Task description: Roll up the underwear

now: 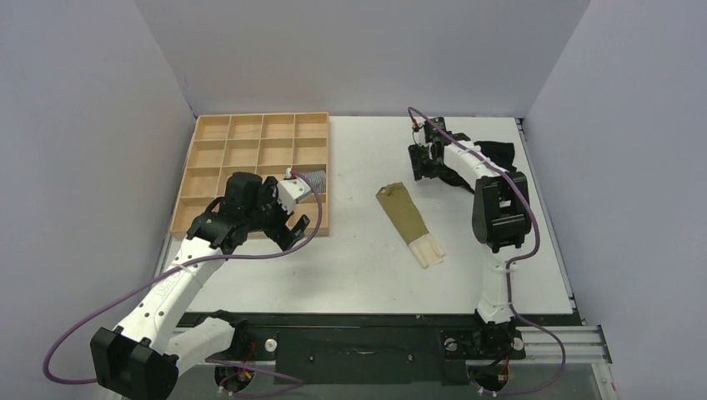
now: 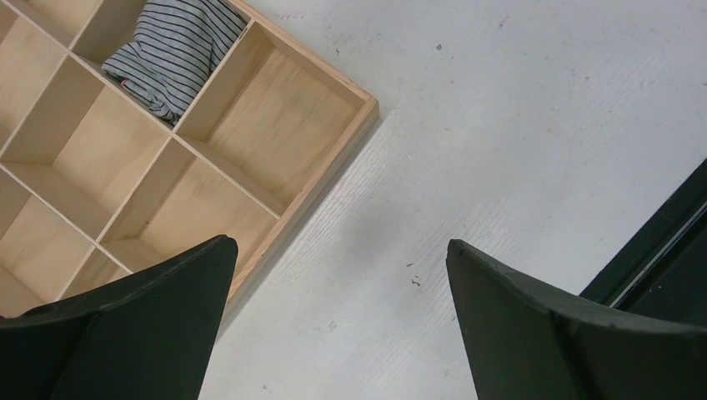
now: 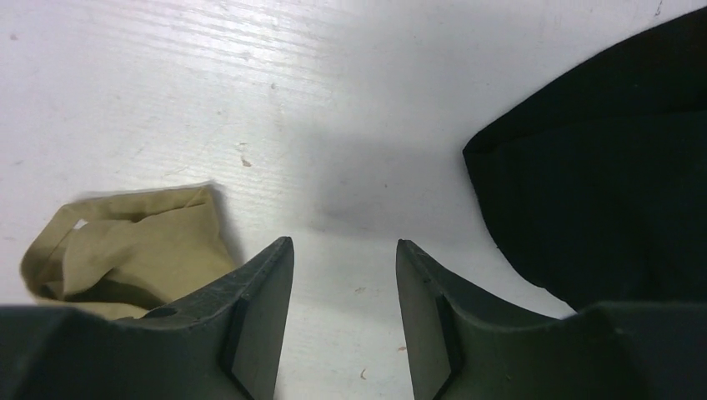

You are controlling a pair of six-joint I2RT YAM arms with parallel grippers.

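An olive garment with a pale end (image 1: 404,217) lies flat and elongated on the middle of the table; its bunched end (image 3: 142,250) shows at lower left in the right wrist view. Dark cloth (image 1: 498,152) lies at the back right, partly under my right arm; it fills the right of the right wrist view (image 3: 600,192). My right gripper is open over bare table between the two, nothing between its fingers. My left gripper stands open over the organiser and bare table at the left, holding nothing.
A wooden grid organiser (image 1: 213,127) stands at the back left, mostly empty, with a striped folded cloth (image 2: 171,54) in one compartment. The table's front middle (image 1: 350,283) is bare. Walls border the table at the back and sides.
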